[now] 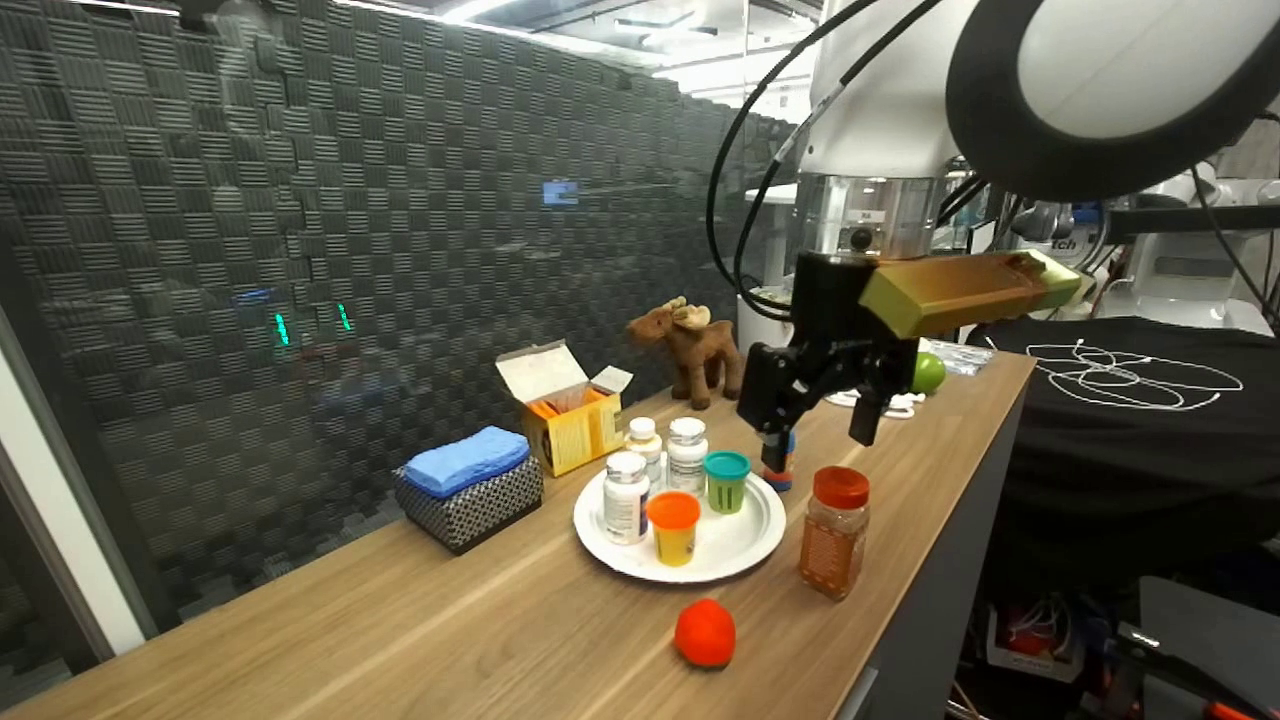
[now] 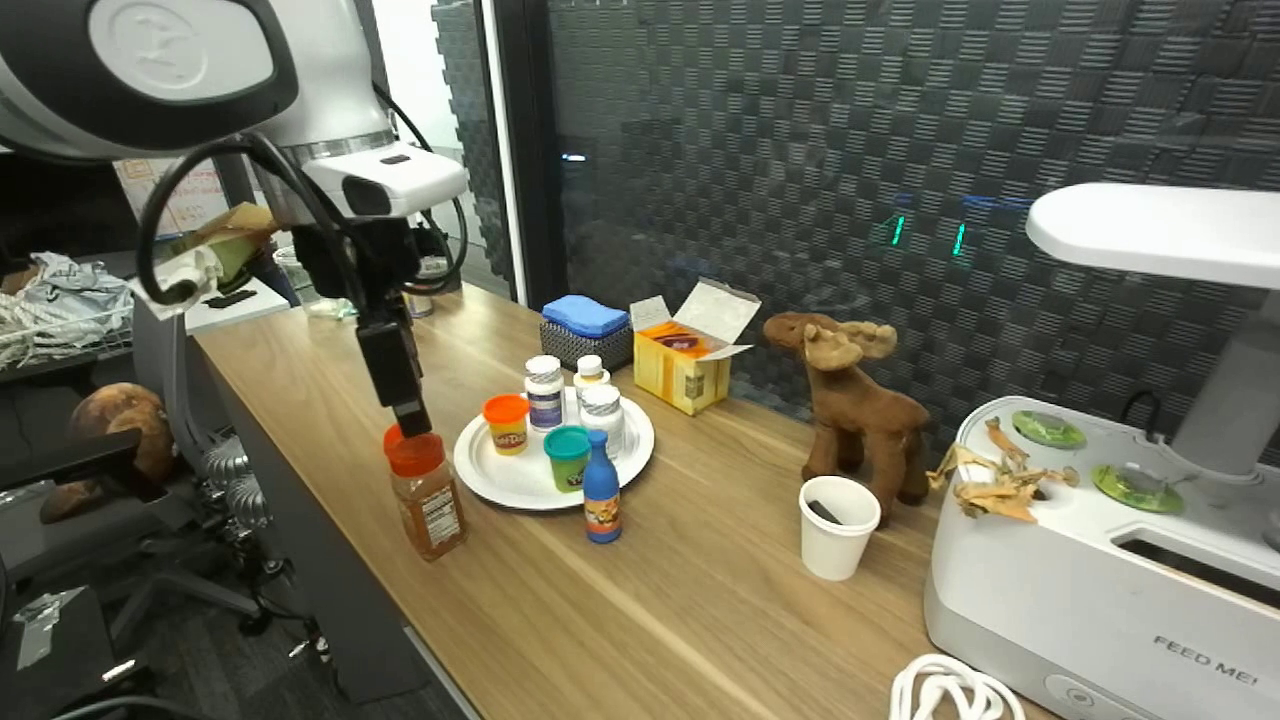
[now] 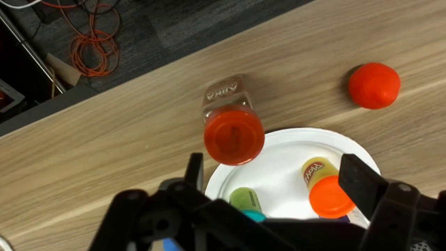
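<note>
My gripper (image 1: pixel 821 437) stands open above the counter with nothing between its fingers. A square clear jar (image 1: pixel 835 532) with reddish-brown contents and a red lid stands upright just below and in front of it. In the wrist view the jar's red lid (image 3: pixel 234 136) shows ahead of the gap between the fingers, not in it. A white plate (image 1: pixel 752 534) carries an orange-lidded tub (image 1: pixel 674 529), a teal-lidded tub (image 1: pixel 727 484) and several white bottles (image 1: pixel 625 499). On the bare counter lies a red ball-like object (image 1: pixel 705 634).
Beside the plate stands a blue bottle (image 2: pixel 601 490). Farther off are a yellow open box (image 2: pixel 681 368), a toy moose (image 2: pixel 866 414), a white cup (image 2: pixel 836 540) and a blue cloth (image 1: pixel 467 461) on a dark box. The counter's edge runs near the jar.
</note>
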